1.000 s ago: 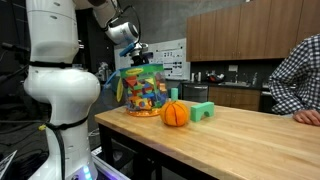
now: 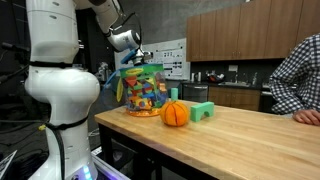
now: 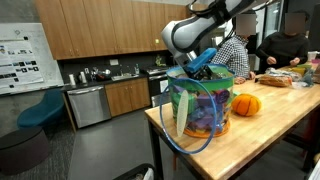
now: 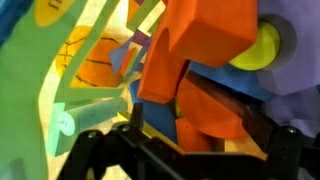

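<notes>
A green-rimmed tub (image 2: pixel 147 71) full of colourful blocks stands at the table's near end. My gripper (image 3: pixel 197 70) is over the tub's opening, pointing down. In the wrist view the gripper is open, its dark fingers (image 4: pixel 128 148) spread at the lower left and right. An orange-red block (image 4: pixel 208 108) lies below the gap between them. Other blocks crowd around it, among them a larger orange-red block (image 4: pixel 212 28), a purple block (image 4: pixel 292 45) and a yellow round piece (image 4: pixel 262 47). Whether a finger touches any block cannot be told.
An orange pumpkin (image 2: pixel 175 113) sits beside the tub, with a green block-like piece (image 2: pixel 202 110) farther along. Much of the wooden table (image 2: pixel 250 140) is clear. A blue cable loop (image 3: pixel 165 118) hangs near the tub. People stand behind the table.
My gripper has dropped slightly toward the tub and changed its tilt. The tub, pumpkin and green piece have not visibly moved.
</notes>
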